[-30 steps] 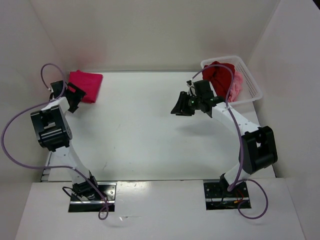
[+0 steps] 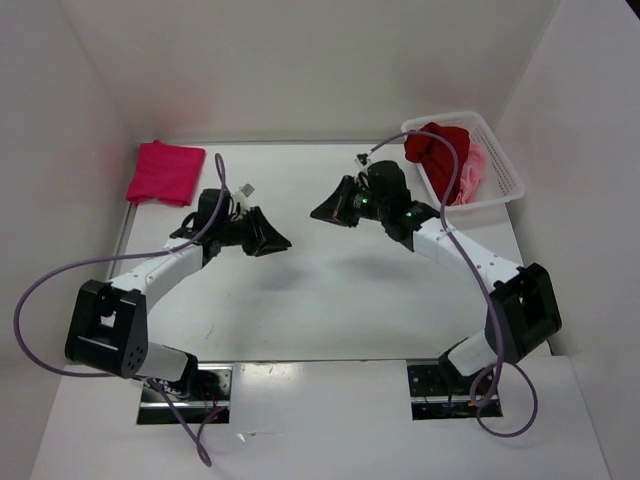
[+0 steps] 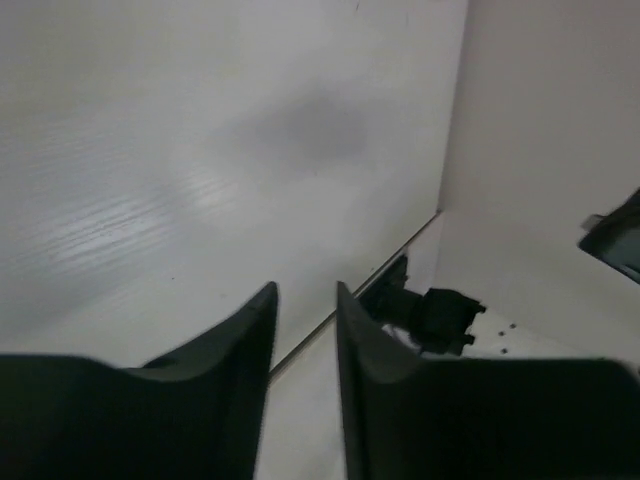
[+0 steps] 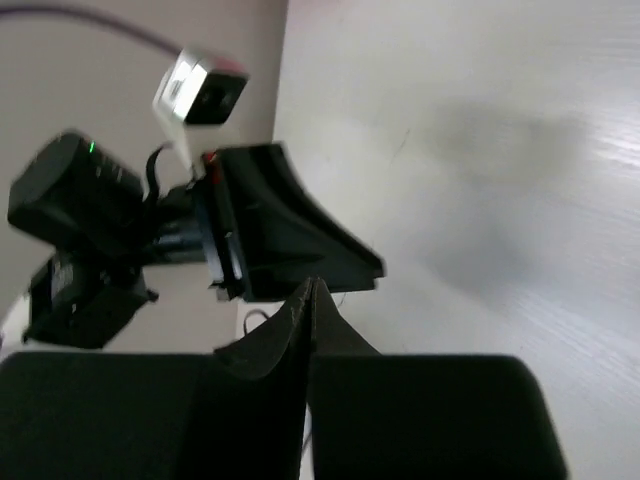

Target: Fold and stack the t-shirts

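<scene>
A red shirt (image 2: 166, 173), folded into a flat rectangle, lies at the table's far left corner. In the white basket at the back right are a dark red shirt (image 2: 437, 160) and a pink one (image 2: 473, 174), both crumpled. My left gripper (image 2: 287, 247) hovers over the middle of the table, its fingers (image 3: 257, 330) a little apart with only bare table beyond. Facing it, my right gripper (image 2: 313, 214) is shut, and its fingertips (image 4: 302, 305) meet with nothing showing between them.
The white table (image 2: 310, 310) is bare through its middle and front. The basket (image 2: 507, 178) stands near the right wall. Purple cables (image 2: 70, 267) trail along both arms. The two grippers are close to each other.
My left arm has swung from beside the folded red shirt to the table's middle. My right gripper has shifted left and its fingers have closed. The folded shirt stays in place.
</scene>
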